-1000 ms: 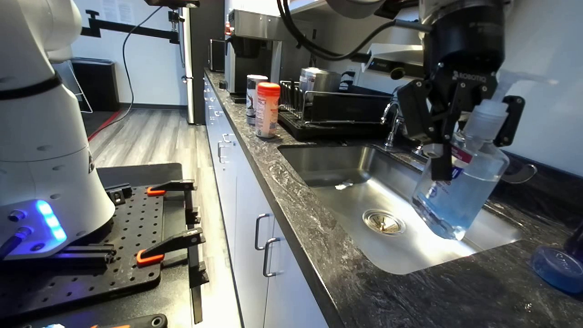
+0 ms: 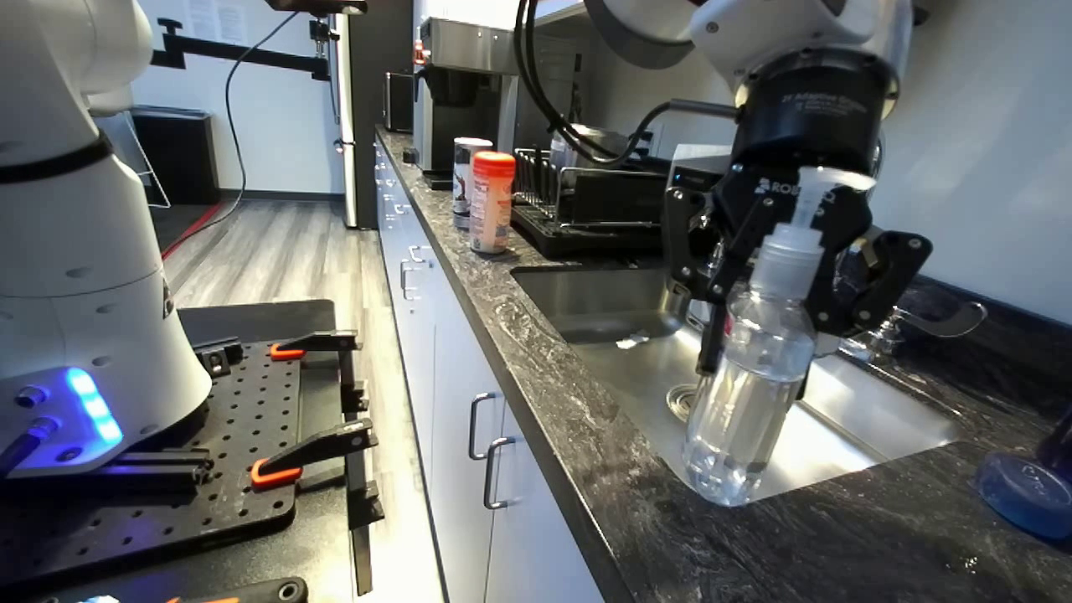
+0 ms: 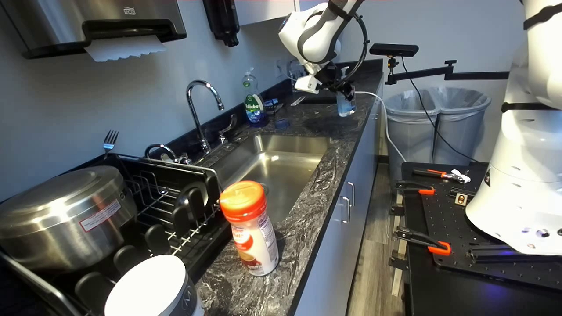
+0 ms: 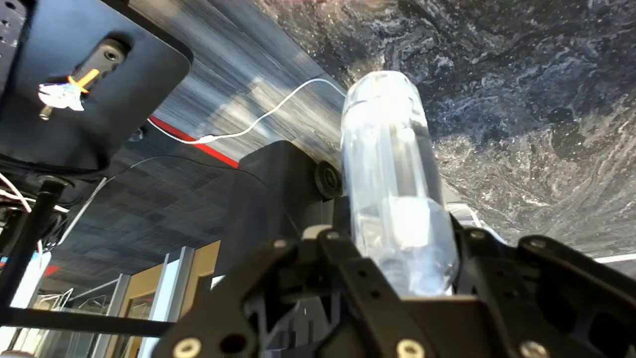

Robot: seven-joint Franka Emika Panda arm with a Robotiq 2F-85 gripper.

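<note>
A clear pump bottle [image 2: 755,387] with clear liquid is held by my gripper [image 2: 774,316], which is shut on it below the pump neck. In exterior view 1 it leans slightly and overlaps the near end of the sink. Exterior view 2 has the bottle [image 3: 345,105] over the dark counter past the sink's far end, the gripper [image 3: 342,89] around its upper part. In the wrist view the bottle [image 4: 387,161] reaches out from between the dark fingers, with the counter to its right. Whether its base touches the counter is unclear.
The steel sink [image 3: 287,179] is empty but for a white scrap [image 2: 633,342]. A red-lidded canister [image 2: 492,201] and a dish rack [image 2: 613,206] stand beyond it. A dish soap bottle [image 3: 253,100] and blue object [image 2: 1027,492] sit near the wall. Bare counter [image 2: 854,533] lies at the near end.
With the bottle in it, my gripper has moved left and a little lower in exterior view 1. The bottle has turned, so its label faces more away and it stands more upright.
</note>
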